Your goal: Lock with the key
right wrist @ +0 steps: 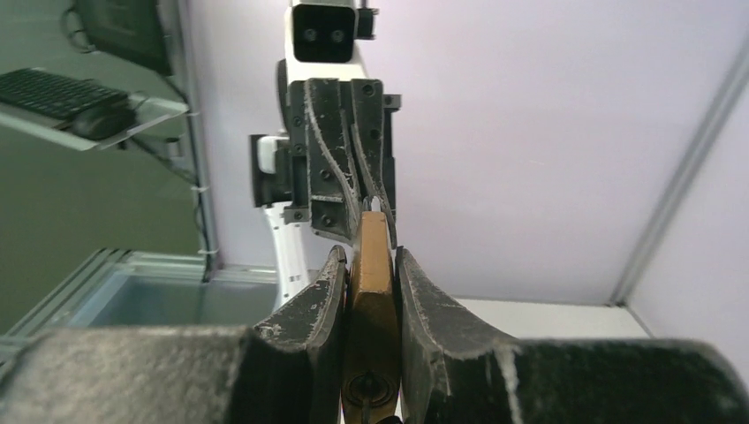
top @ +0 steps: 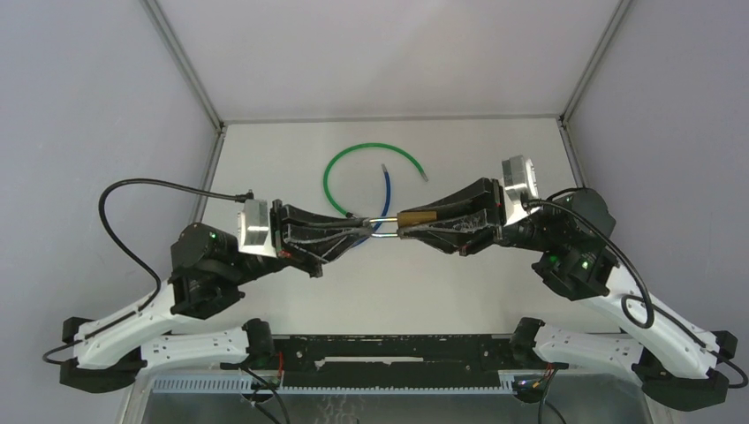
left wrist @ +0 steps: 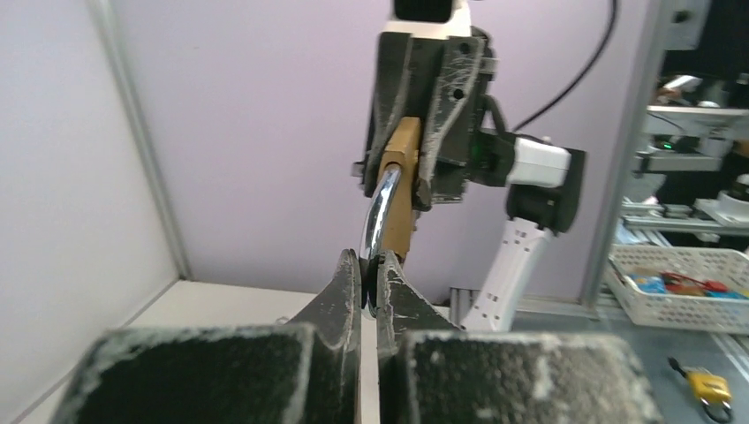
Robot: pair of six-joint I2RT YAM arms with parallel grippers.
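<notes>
A brass padlock body (top: 417, 219) with a steel shackle (top: 383, 220) hangs between my two grippers above the table. My right gripper (top: 397, 225) has its fingers on both sides of the body. A round opening shows on the end of the brass body (right wrist: 369, 353) toward the right wrist. From the left, my left gripper (top: 371, 225) is shut on the shackle; its fingertips meet around the bent steel shackle (left wrist: 382, 208). No key can be made out in any view.
On the table behind the grippers lie a green hose (top: 371, 145) and a blue hose (top: 388, 190), partly hidden by the left gripper. The front of the table is clear. A white basket (left wrist: 680, 274) and a yellow object (left wrist: 709, 389) stand outside the work area.
</notes>
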